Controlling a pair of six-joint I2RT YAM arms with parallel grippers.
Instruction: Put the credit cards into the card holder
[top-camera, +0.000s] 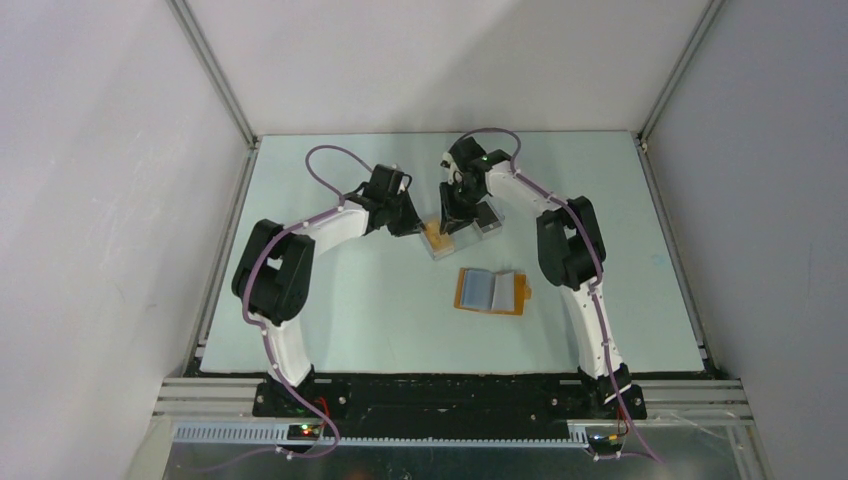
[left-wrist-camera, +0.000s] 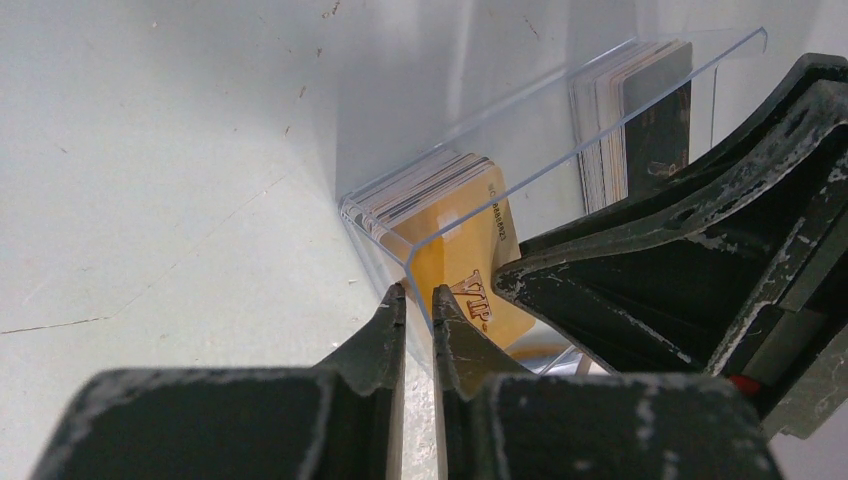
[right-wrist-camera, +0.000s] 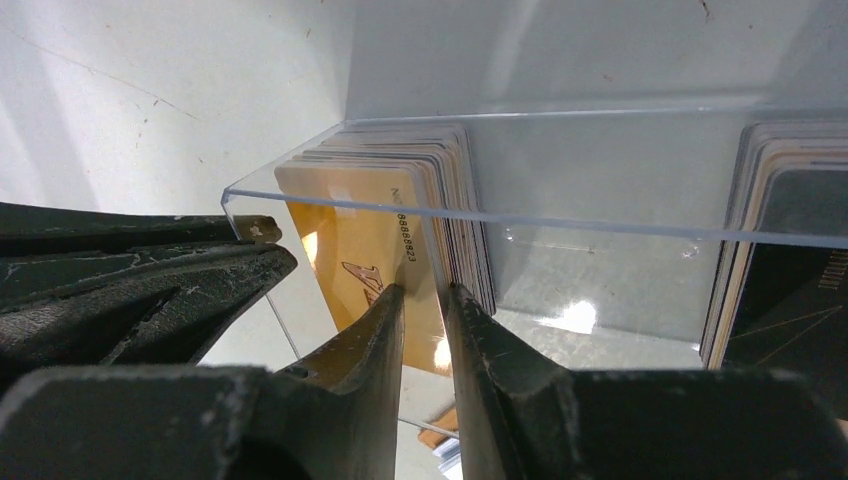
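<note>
A clear tray (right-wrist-camera: 620, 225) holds a stack of cards at each end; the front card of the left stack is an orange card (right-wrist-camera: 345, 250). In the right wrist view my right gripper is open, its narrow gap lined up with that card's right edge. My left gripper is at the tray's end corner, the clear wall between its fingertips; a narrow gap shows, and whether it grips the wall is unclear. The open card holder (top-camera: 490, 291), orange with pale sleeves, lies in front of the tray.
Dark cards (right-wrist-camera: 790, 250) stand at the tray's right end. The two grippers are close together at the tray. The table (top-camera: 375, 310) is bare left of the card holder and on the far right.
</note>
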